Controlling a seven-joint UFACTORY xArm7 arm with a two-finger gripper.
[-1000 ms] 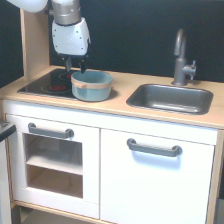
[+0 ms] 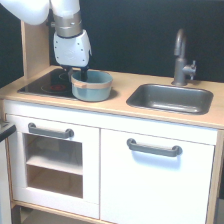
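A blue-grey pot point(image 2: 93, 92) sits at the right edge of the black stovetop point(image 2: 45, 84), partly over the wooden counter. My gripper point(image 2: 77, 74) comes down from above at the pot's left rim. One dark finger point(image 2: 84, 74) reaches to the rim or just inside it. The other side of the fingers blends into the dark stove, so how far apart the fingers stand, and whether the pot's wall is between them, is unclear.
To the right, a metal sink point(image 2: 172, 98) with a dark faucet point(image 2: 180, 58) is empty. Bare counter point(image 2: 122, 92) lies between pot and sink. Below are white cabinet doors point(image 2: 155, 180) with dark handles. A wooden post point(image 2: 37, 45) stands at the back left.
My gripper has moved down and slightly to the right, so its fingers are lower at the pot's left rim. The pot stands in about the same place.
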